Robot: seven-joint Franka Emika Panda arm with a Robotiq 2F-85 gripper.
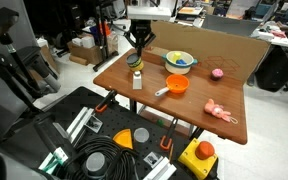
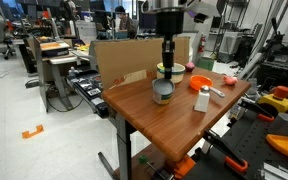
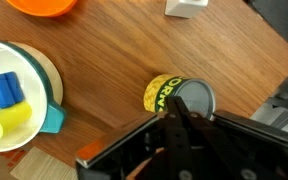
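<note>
A yellow-labelled can (image 1: pixel 134 60) leans at the left side of the wooden table, its grey end (image 2: pixel 163 92) turned toward exterior view 2. In the wrist view, the label of the can (image 3: pixel 162 92) shows left of its round grey end. My gripper (image 2: pixel 168 80) is at the can's upper edge, with its fingers closed together there. The thin rim seems to be pinched between the fingertips, which partly hide it. A small white bottle (image 1: pixel 137 81) stands upright just in front of the can.
Farther back stands a bowl (image 1: pixel 179 61) with yellow and blue things in it. An orange bowl (image 1: pixel 178 84) with a white handle (image 1: pixel 162 91), and a pink toy (image 1: pixel 218 111), lie to the right.
</note>
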